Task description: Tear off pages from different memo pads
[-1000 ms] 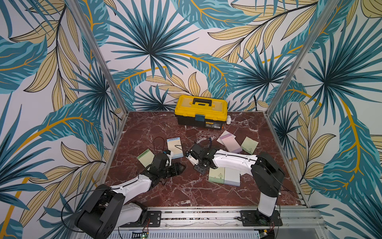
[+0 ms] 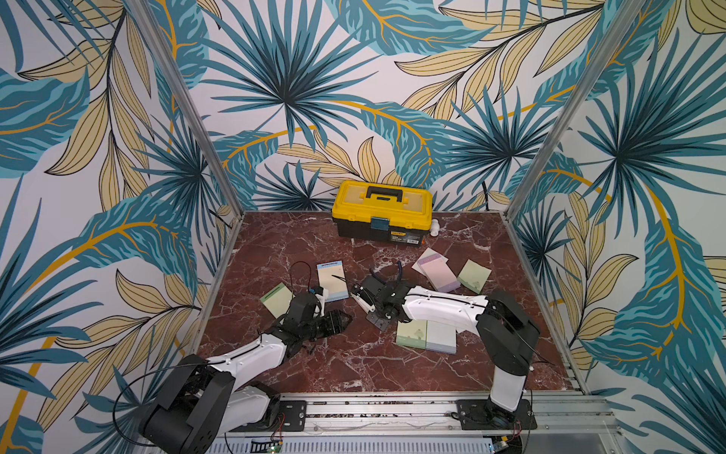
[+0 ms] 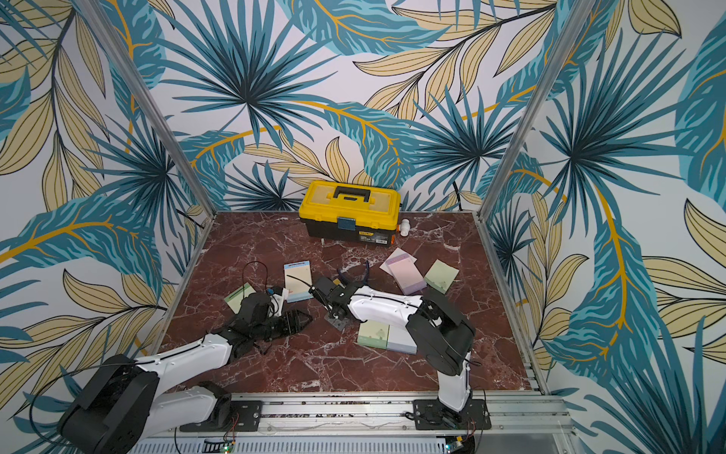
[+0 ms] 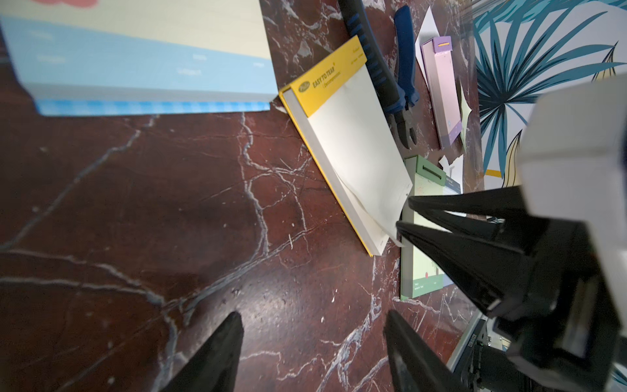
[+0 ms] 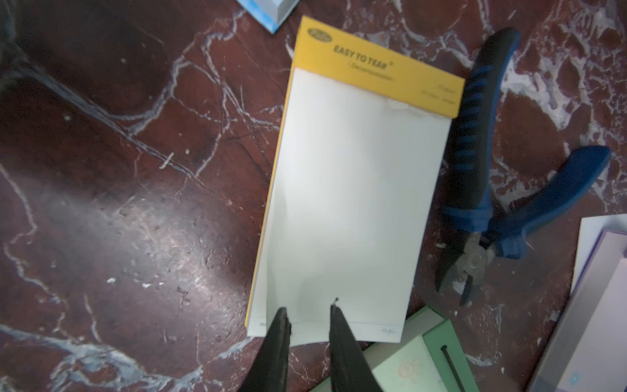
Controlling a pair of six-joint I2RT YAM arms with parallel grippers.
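Note:
The yellow-banded memo pad (image 4: 352, 130) (image 5: 352, 196) lies on the marble table. In the left wrist view its white top sheet is lifted along the near side and bottom corner, where my right gripper reaches. In the right wrist view that gripper is over the pad's bottom edge, fingers part open; whether paper is between them is unclear. My left gripper stands open and empty, low over the table beside that pad. A cream-and-blue pad (image 4: 143, 58) is nearby. Pink (image 2: 437, 271) and green pads (image 2: 410, 335) lie to the right.
Blue pliers (image 5: 476, 150) lie right beside the yellow-banded pad. A yellow toolbox (image 2: 382, 212) stands at the back, with a small white object (image 3: 404, 227) by it. Another green pad (image 2: 273, 300) is at left. The front of the table is mostly clear.
The right arm has shifted slightly, its elbow and gripper moving a little over the last second. The left arm is nearly still.

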